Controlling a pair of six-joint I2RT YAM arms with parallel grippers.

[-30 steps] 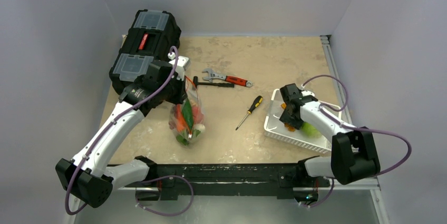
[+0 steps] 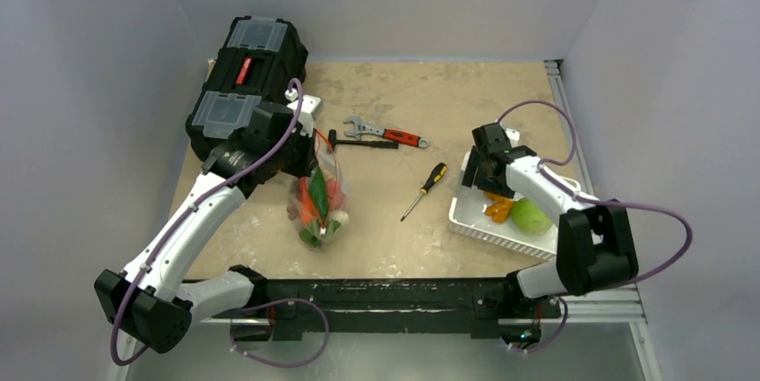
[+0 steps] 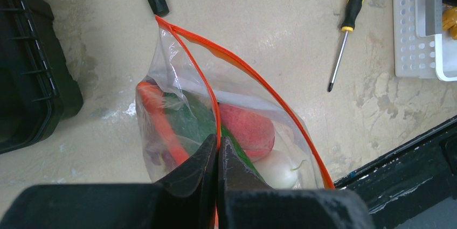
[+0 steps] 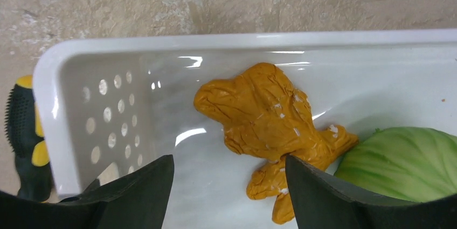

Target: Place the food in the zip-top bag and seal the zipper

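Note:
The clear zip top bag with orange zipper edges stands with its mouth apart and several vegetables inside, among them a red one and a white one. My left gripper is shut on one zipper edge of the bag. On the right, a brown-orange food piece and a green cabbage-like piece lie in the white basket. Over the basket, my right gripper is open; one fingertip overlaps the lower part of the brown-orange piece in view, and nothing is gripped.
A screwdriver lies between bag and basket. Behind the bag are a hammer and an adjustable wrench. A black toolbox stands at the back left. The back right of the table is clear.
My right arm has shifted over the basket, toward the basket's left end. The left arm and the bag have stayed still.

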